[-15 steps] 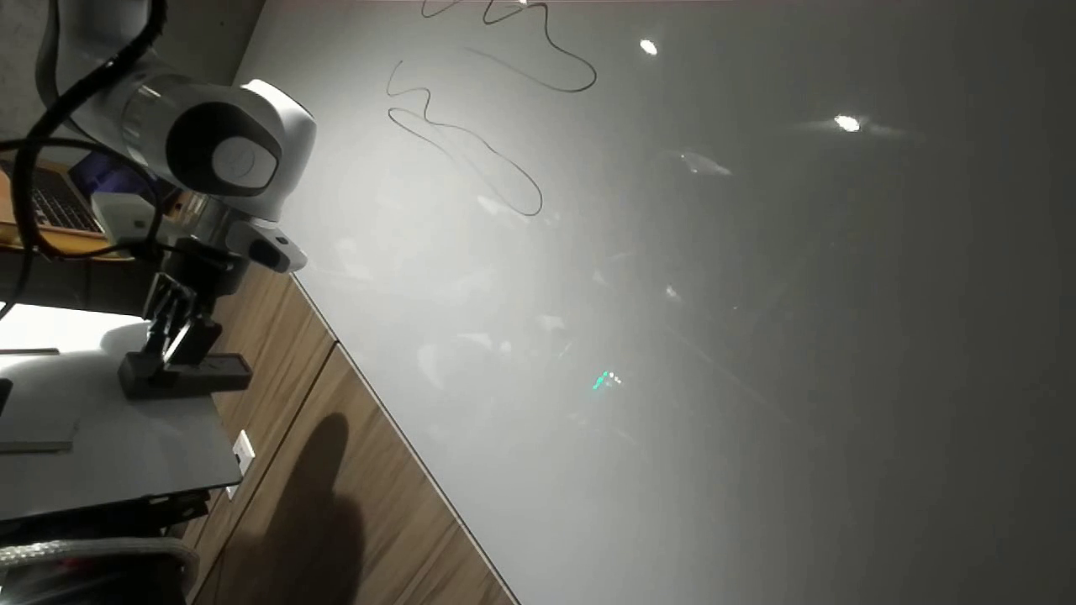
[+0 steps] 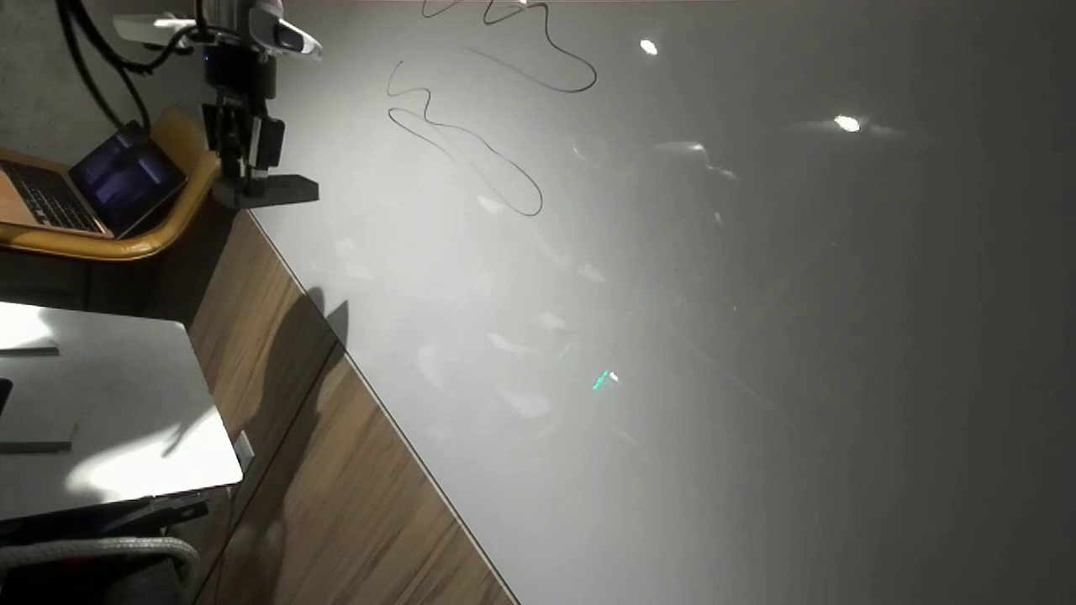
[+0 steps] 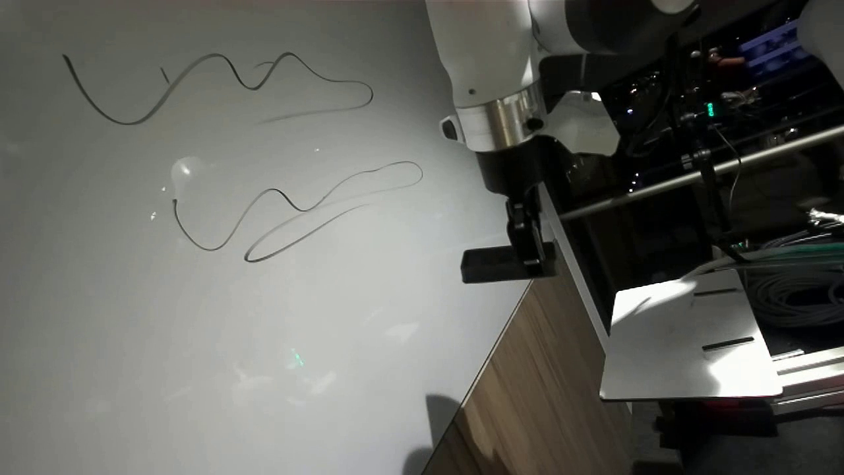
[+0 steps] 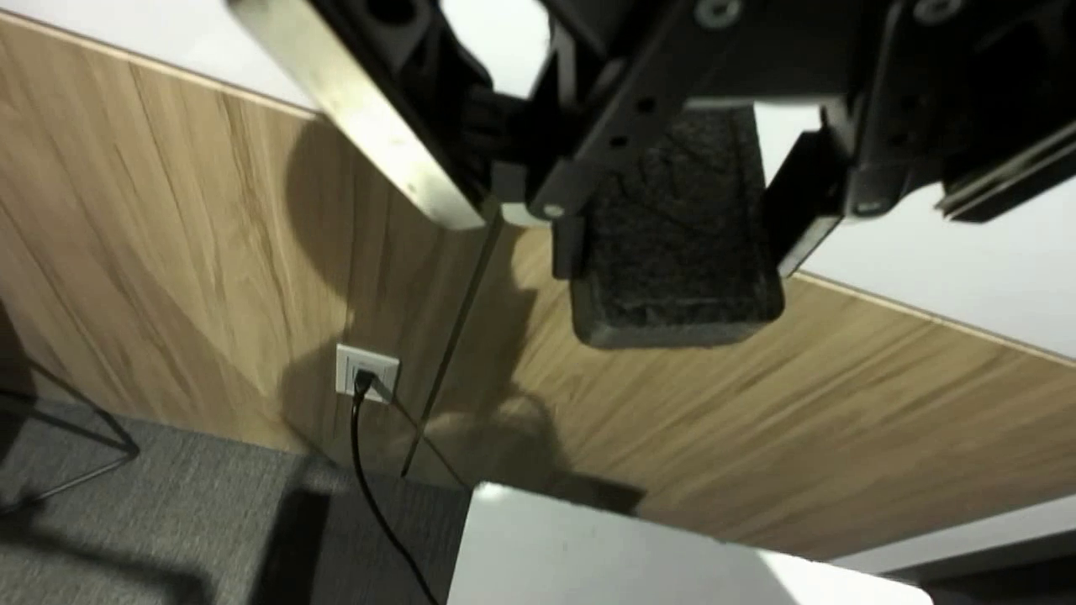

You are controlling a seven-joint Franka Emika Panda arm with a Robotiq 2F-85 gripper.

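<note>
A dark block with a felt-like face, like a board eraser point(image 4: 676, 237), sits between the fingers of my gripper in the wrist view. The fingers are shut on it. In exterior view 1 the gripper point(image 2: 244, 161) is high at the upper left, with the eraser point(image 2: 287, 190) jutting to the right near the whiteboard's corner. Exterior view 2 has the gripper point(image 3: 531, 245) at the lower left edge of the arm and the eraser point(image 3: 494, 264) reaching over the whiteboard point(image 3: 356, 356). Whether it touches the board cannot be told. Thin wavy dark lines point(image 3: 273, 190) mark the board.
A white table point(image 2: 131, 403) stands by the wood panel point(image 2: 373, 484) below the board. On a yellow chair rests a laptop point(image 2: 121, 181). A wall socket with a black plug point(image 4: 365, 375) is set in the panel. Most of the board is clear.
In exterior view 1 the arm has risen from above the white table towards the board's upper left edge, carrying the eraser along. The drawn lines look the same.
</note>
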